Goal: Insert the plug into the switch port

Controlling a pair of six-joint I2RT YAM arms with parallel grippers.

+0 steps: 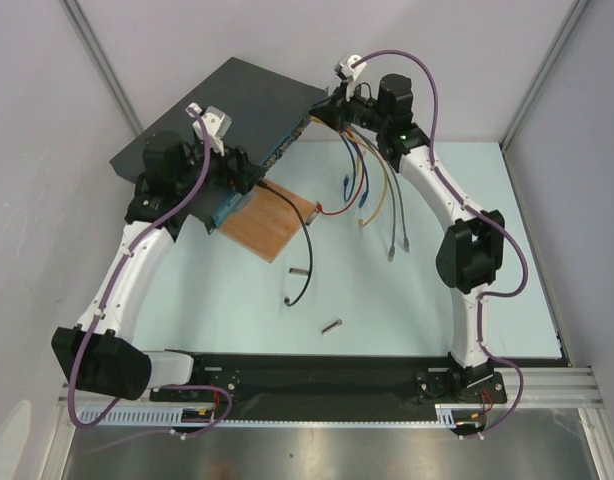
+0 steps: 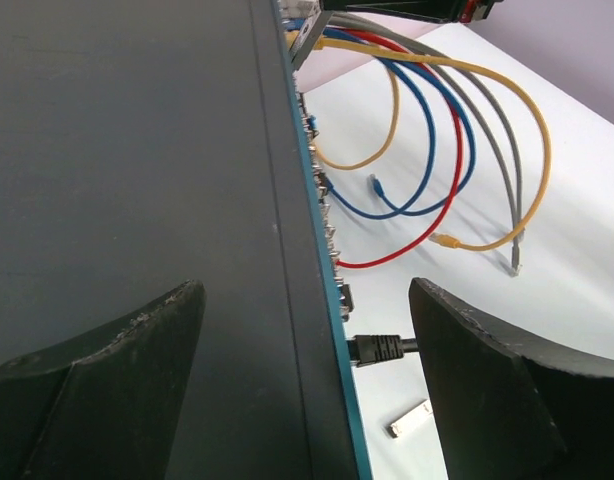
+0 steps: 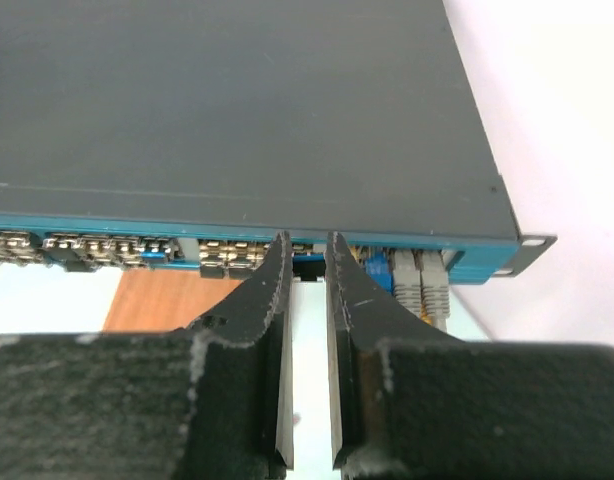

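The dark grey switch is tilted, its row of ports along the blue front edge. In the right wrist view, my right gripper meets that edge near the right end, its fingers narrowly apart with a small dark plug between the tips. How far the plug sits in a port cannot be made out. My left gripper stands open at the other end, its fingers spread above the switch's edge. A black plug with a black cable sticks out of the front there.
Grey plugs and a blue plug sit close to the right of my right fingertips. Yellow, blue, red and grey cables hang from the front. A wooden board and small metal pieces lie below; the front table area is mostly clear.
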